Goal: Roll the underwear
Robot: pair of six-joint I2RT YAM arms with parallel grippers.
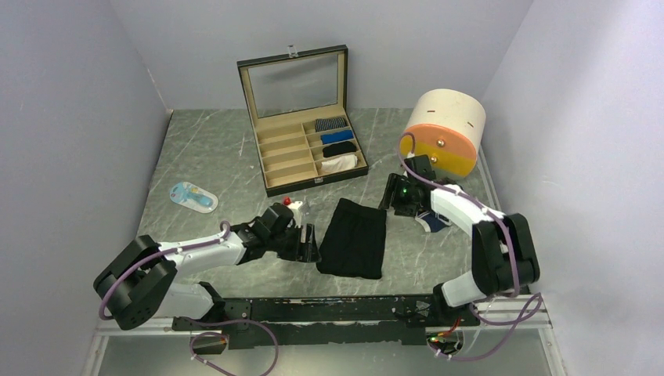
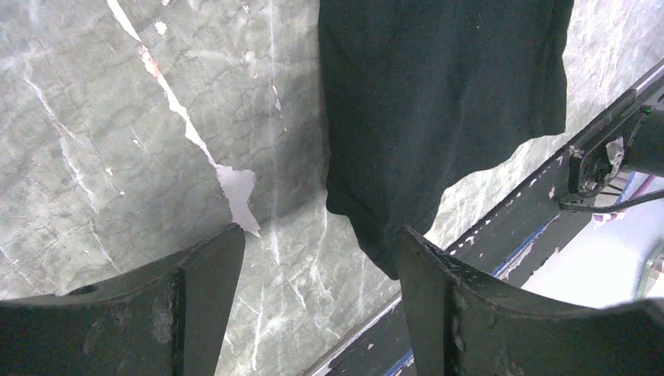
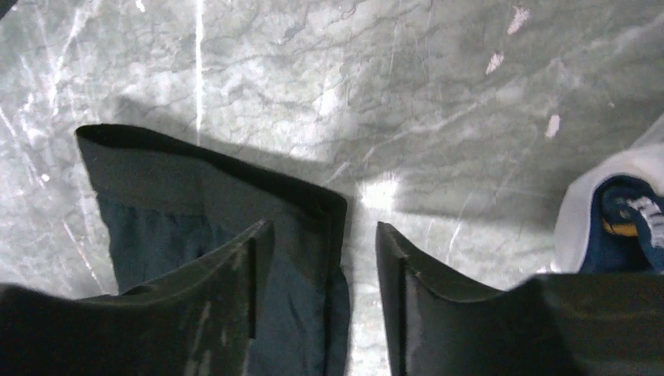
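Black underwear (image 1: pixel 352 241) lies spread on the table as a slanted rectangle, between the two arms. My left gripper (image 1: pixel 307 252) is at its lower left edge. In the left wrist view the fingers stand apart, and a corner of the underwear (image 2: pixel 438 94) reaches down to the right-hand finger (image 2: pixel 427 282), partly hidden by it. At the upper right corner is my right gripper (image 1: pixel 394 205), fingers parted. The right wrist view shows the folded edge of the underwear (image 3: pixel 156 176) running under the left-hand finger (image 3: pixel 254 266), its side edge in the gap, not gripped.
Behind stands an open divided box (image 1: pixel 280 147) with several rolled cloths on its right side. A round drawer unit (image 1: pixel 450 121) is at the back right. Dark and white cloth (image 1: pixel 433 222) lies beside the right arm. A blue-and-white pack (image 1: pixel 193 197) lies far left.
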